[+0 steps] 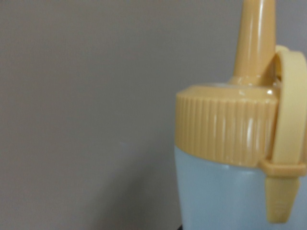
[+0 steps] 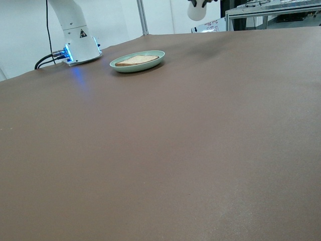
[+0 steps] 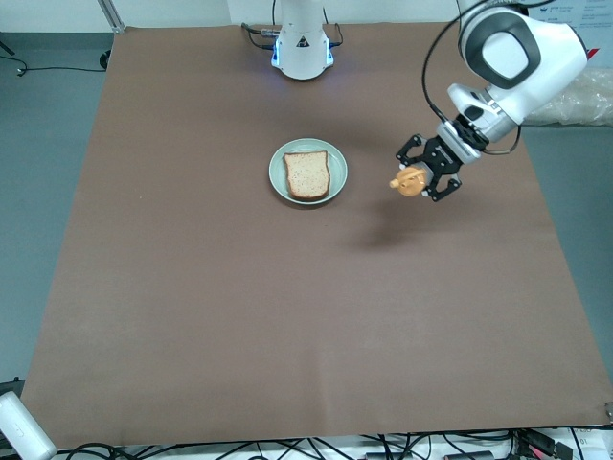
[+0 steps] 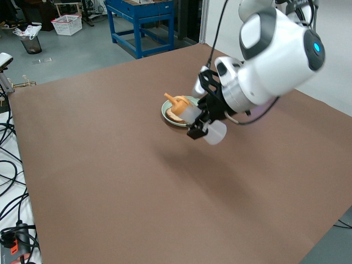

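Observation:
My gripper point(image 3: 427, 169) is shut on a squeeze bottle with an orange cap and nozzle point(image 3: 412, 182), tilted with the nozzle toward the left in the camera left view; the right view shows its pale body point(image 4: 190, 113). The cap point(image 1: 225, 124) fills the right of the wrist view. To the left of the gripper, a slice of bread point(image 3: 306, 174) lies on a light green plate point(image 3: 337, 174), partly hidden behind the bottle in the right view.
The brown table point(image 3: 306, 297) is otherwise clear. My white arm base point(image 3: 302, 53) stands at the far edge, with cables. More cables run along the opposite edge.

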